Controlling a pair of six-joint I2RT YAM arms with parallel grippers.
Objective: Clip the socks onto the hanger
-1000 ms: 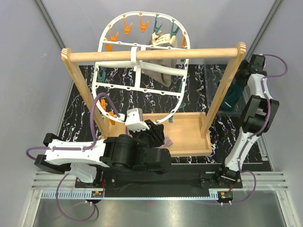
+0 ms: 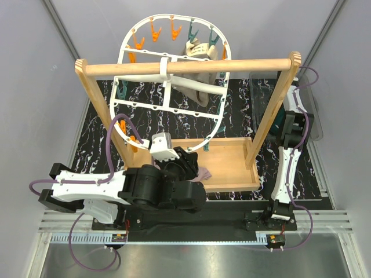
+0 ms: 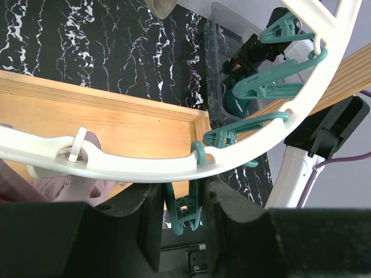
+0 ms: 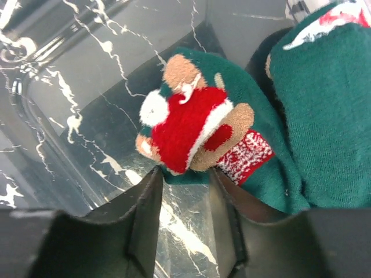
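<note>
The white round hanger point(image 2: 194, 113) hangs from a wooden stand, with orange and green clips around its ring. A grey-beige sock point(image 2: 200, 72) hangs at its far side. In the left wrist view my left gripper is shut on a green clip point(image 3: 186, 215) at the ring's near edge. Inside the clear bin point(image 4: 43, 124), green socks point(image 4: 324, 110) lie on the right; one green sock point(image 4: 191, 127) has a red and brown figure. At that sock's near edge stands my right gripper, its fingers apart; whether cloth lies between them is unclear.
A wooden tray point(image 2: 232, 168) lies under the hanger, with a pinkish sock point(image 3: 75, 188) in it. The stand's right leg point(image 2: 272, 116) passes beside the clear bin. Marble-patterned table is bare between the bin and the hanger.
My right arm has swung left and its gripper is now over the bin's socks. The hanger and left arm have shifted slightly left.
</note>
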